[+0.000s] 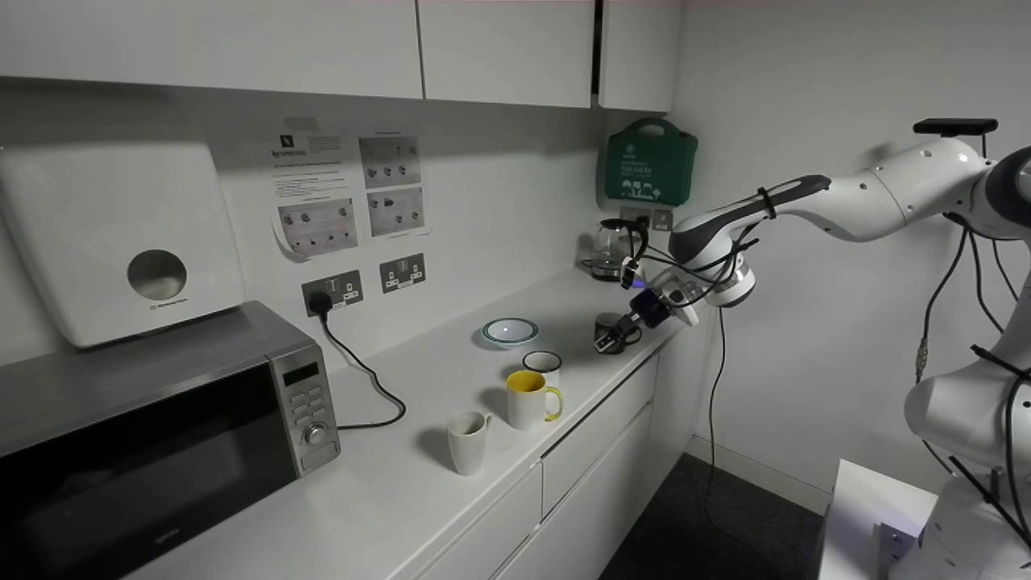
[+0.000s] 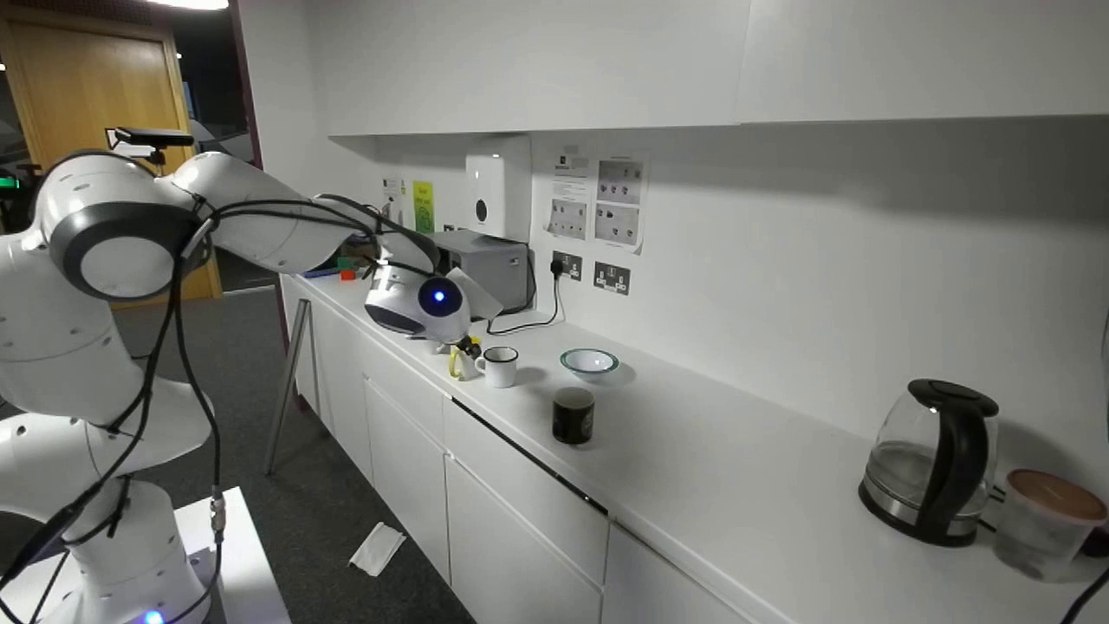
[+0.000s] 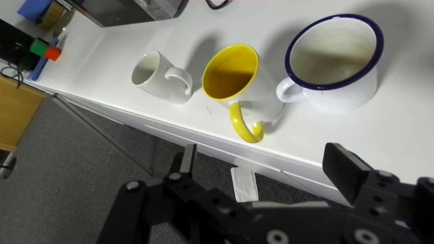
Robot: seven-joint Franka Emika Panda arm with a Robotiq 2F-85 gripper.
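My gripper is open, with nothing between its fingers; in the wrist view they frame the counter's front edge and the floor. Beyond the fingertips stands a white mug with a yellow inside and handle [image 3: 260, 91]. To its right is a white enamel mug with a dark blue rim [image 3: 343, 97], and to its left a plain white mug [image 3: 166, 83]. Exterior view 1 has the gripper [image 1: 606, 342] overlapping a black mug [image 1: 610, 325]; whether they touch cannot be told. A white bowl with a teal rim [image 2: 589, 362] sits nearer the wall.
A microwave [image 1: 155, 425] occupies one end of the counter, its cable running to a wall socket. The glass kettle [image 2: 925, 468] and a lidded tub [image 2: 1045, 525] stand at the other end. Between black mug and kettle the counter [image 2: 707, 458] is bare.
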